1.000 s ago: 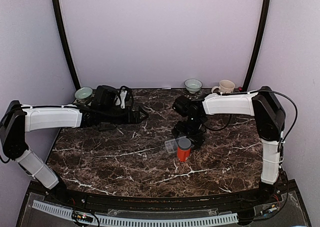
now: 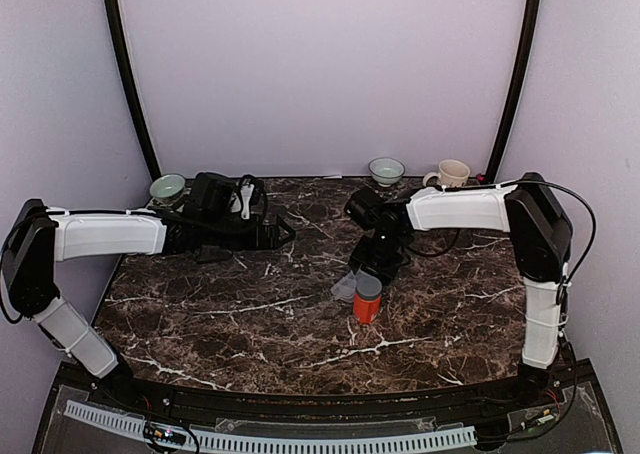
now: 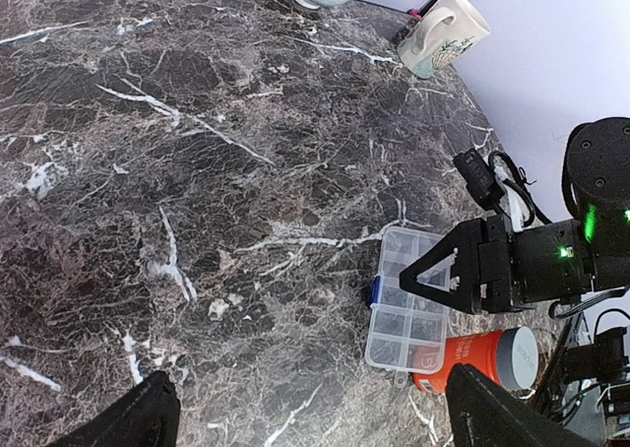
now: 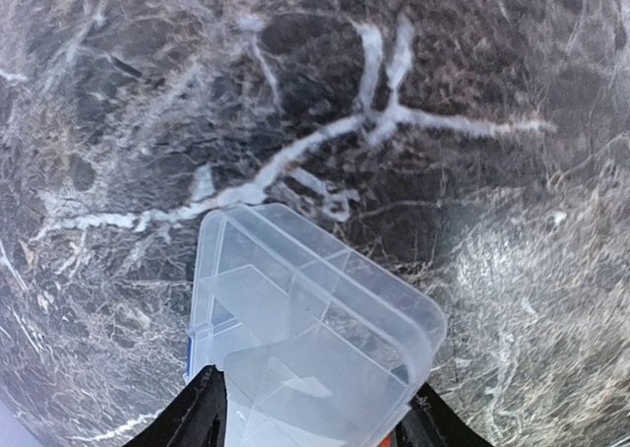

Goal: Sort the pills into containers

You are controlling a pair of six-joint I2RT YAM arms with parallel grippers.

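A clear compartment box (image 3: 392,327) with a small blue catch lies on the marble table, next to an orange bottle with a grey cap (image 2: 367,299). The right gripper is over the box, its fingers (image 4: 204,408) apart on either side of it; firm contact cannot be made out. Seen from the right wrist, the box looks turned at a slant, and no pills can be made out in it. My left gripper hangs open over the left part of the table, holding nothing.
Along the back edge stand a pale green bowl (image 2: 386,171) and a cream mug (image 2: 453,173); another bowl (image 2: 168,187) is at the back left, behind the left arm. The table's middle and front left are clear.
The clear box has turned slightly beside the bottle, with the right gripper shifting a little over it. Neither the left arm nor the bottle has visibly moved.
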